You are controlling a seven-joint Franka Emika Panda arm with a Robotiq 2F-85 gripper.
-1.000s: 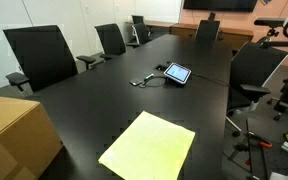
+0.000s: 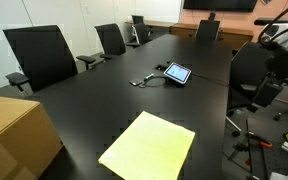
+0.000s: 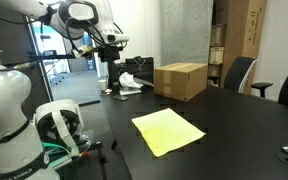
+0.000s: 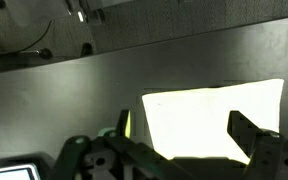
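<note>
A yellow sheet (image 2: 149, 146) lies flat on the black table; exterior view 2 shows the same sheet (image 3: 168, 131), and in the wrist view the sheet (image 4: 209, 120) looks nearly white. My gripper is open, its dark fingers (image 4: 245, 131) wide apart at the bottom of the wrist view with nothing held between them. In exterior view 2 the arm (image 3: 76, 42) is raised at the upper left, off the table's side and well above its surface.
A cardboard box (image 3: 181, 80) stands on the table near the sheet. Farther along lie a tablet with a lit screen (image 2: 177, 73) and dark cables (image 2: 148, 80). Office chairs (image 2: 44, 62) line the table. Around the sheet, the tabletop (image 2: 89, 105) is largely bare.
The arm has come farther into exterior view 1 from the right edge, now showing more of its white link and dark gripper end. The sheet, box and tablet have stayed put.
</note>
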